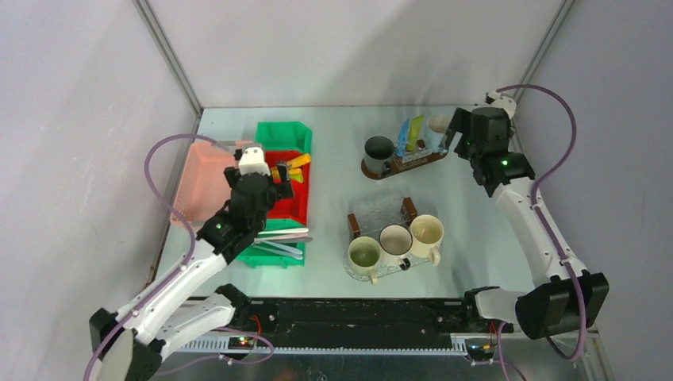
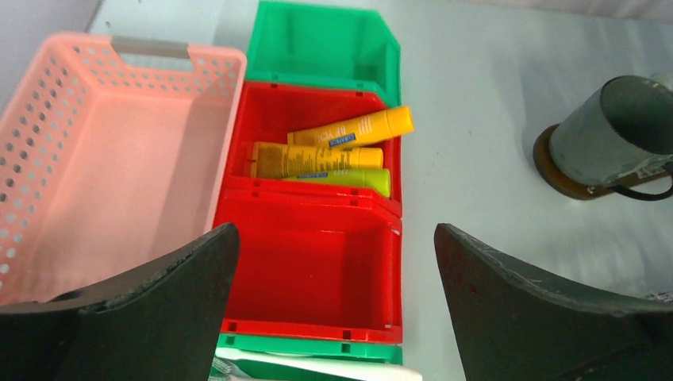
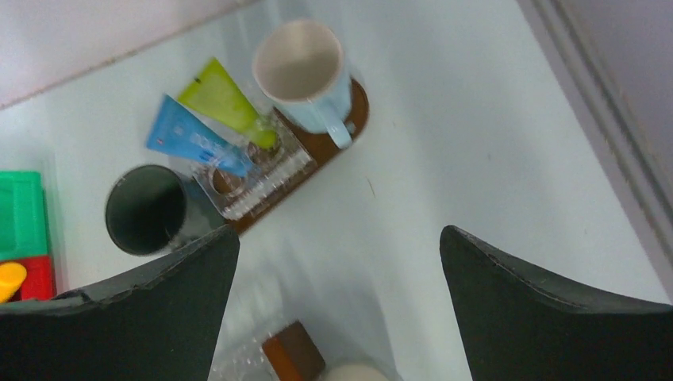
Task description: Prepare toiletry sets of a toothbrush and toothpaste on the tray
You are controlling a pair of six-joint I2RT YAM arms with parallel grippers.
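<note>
Yellow toothpaste tubes (image 2: pixel 349 131) and a green tube (image 2: pixel 349 180) lie in the back red bin (image 2: pixel 266 119); the red bin in front of it is empty. White-handled toothbrushes (image 1: pixel 284 232) rest in the front green bin (image 1: pixel 270 259). Above the bins, my left gripper (image 1: pixel 260 172) stands open and empty. A wooden tray (image 3: pixel 266 198) at the back carries a dark cup (image 3: pixel 147 210), a light blue cup (image 3: pixel 305 75) and, between them, a blue tube (image 3: pixel 190 136) and a lime tube (image 3: pixel 222 99) standing upright. My right gripper (image 1: pixel 452 131) is open and empty by the tray's right end.
A pink basket (image 2: pixel 143 159) stands left of the bins. On a clear rack (image 1: pixel 377 214) at the front middle are several mugs, one of them green inside (image 1: pixel 365 254). The table's right side is free.
</note>
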